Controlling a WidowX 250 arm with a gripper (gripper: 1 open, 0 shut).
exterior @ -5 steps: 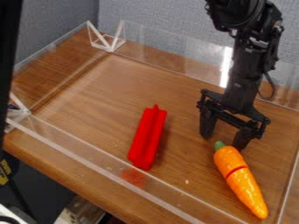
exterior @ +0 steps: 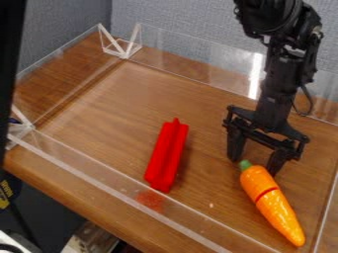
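Note:
My black gripper (exterior: pixel 258 151) hangs low over the right side of the wooden table, its two dark fingers apart with nothing visible between them. Just below and in front of it lies an orange carrot (exterior: pixel 271 206) with a green top, angled toward the front right, a red band near its top. A red oblong object (exterior: pixel 166 154) lies left of the gripper, near the middle front of the table.
Clear plastic walls edge the wooden table (exterior: pixel 119 109), with white brackets (exterior: pixel 119 44) at the back left corner. The left and back middle of the surface are bare. The right wall is close beside the carrot.
My gripper and the carrot have shifted very slightly; the red object lies where it was.

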